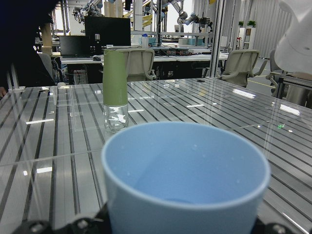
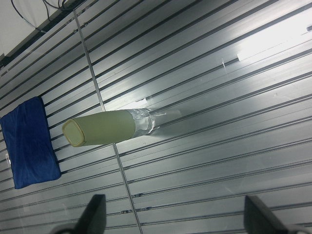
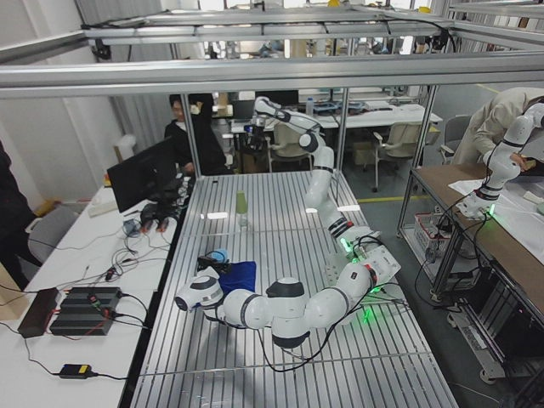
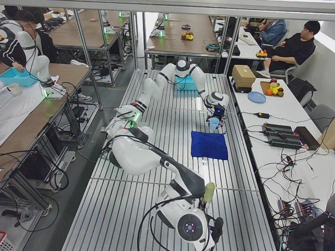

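A light blue cup (image 1: 187,165) fills the lower left wrist view, held in my left gripper (image 4: 214,121), which is shut on it just beside a dark blue cloth (image 4: 209,146). A bottle with a green sleeve and clear lower part stands on the slatted table, farther from that gripper; in the right wrist view it appears from above (image 2: 102,127). My right gripper is raised over the table near the bottle, its two fingertips wide apart at the bottom edge, open with nothing between them.
A turquoise bin (image 4: 186,84) sits at the table's far end in the camera right view. The side desk (image 3: 93,357) holds electronics and a monitor. Much of the slatted surface (image 2: 204,146) around the bottle is clear.
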